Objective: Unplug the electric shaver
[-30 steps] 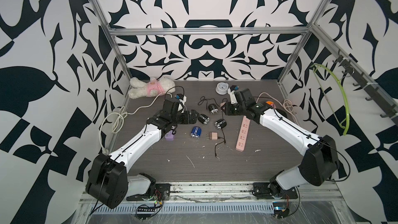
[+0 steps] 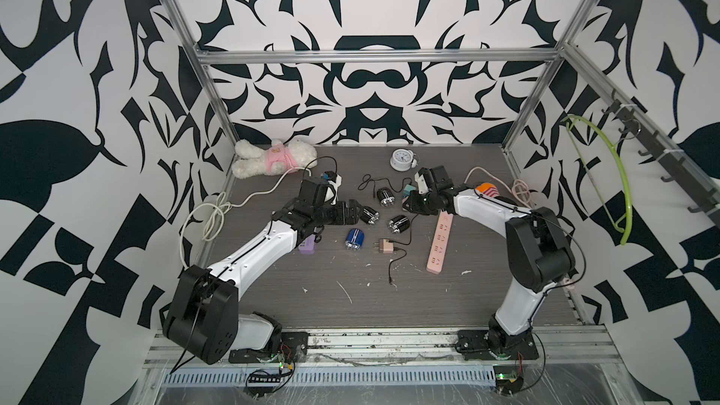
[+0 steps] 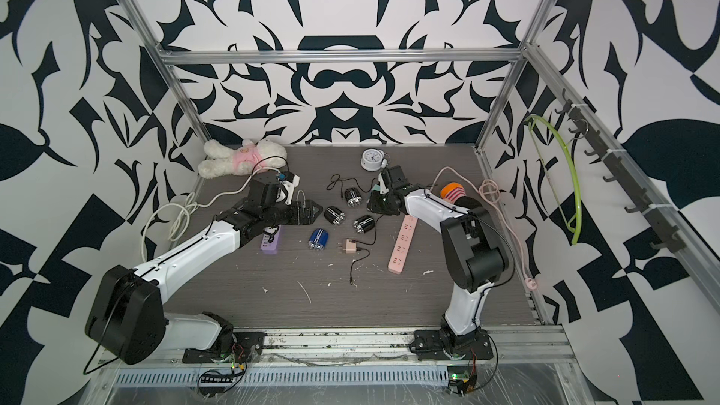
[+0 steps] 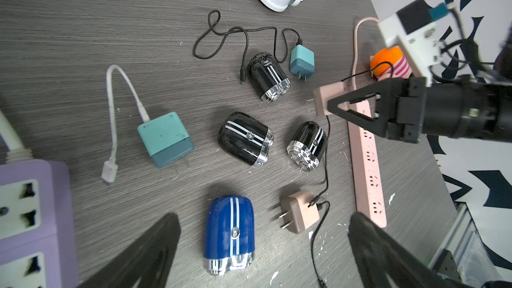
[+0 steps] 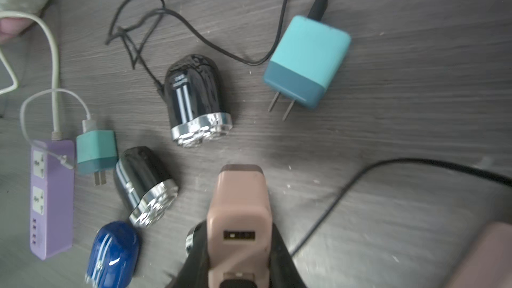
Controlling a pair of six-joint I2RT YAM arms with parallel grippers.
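My right gripper is shut on a pink adapter (image 5: 240, 208), which hangs above the table and clear of the pink power strip (image 4: 368, 173). A thin black cable (image 4: 327, 154) trails below it. Black electric shavers lie loose: one (image 4: 268, 76) at the back, one (image 4: 245, 137) in the middle, one (image 4: 309, 144) to its right. A blue shaver (image 4: 230, 229) lies nearest my left gripper, which is open and empty above the table. The visible sockets of the pink strip are bare; its far end is partly hidden in the left wrist view.
A second pink adapter (image 4: 299, 210), a teal adapter (image 4: 165, 138) and another teal adapter (image 4: 302, 61) rest on the table. Left stands a purple power strip (image 4: 32, 234); behind are a clock (image 2: 402, 159) and teddy bear (image 2: 276, 158). The front table is mostly clear.
The right arm has drawn its elbow inward and turned its wrist, its gripper shifting slightly. The cable by the right black shaver has shifted. The left arm has moved slightly.
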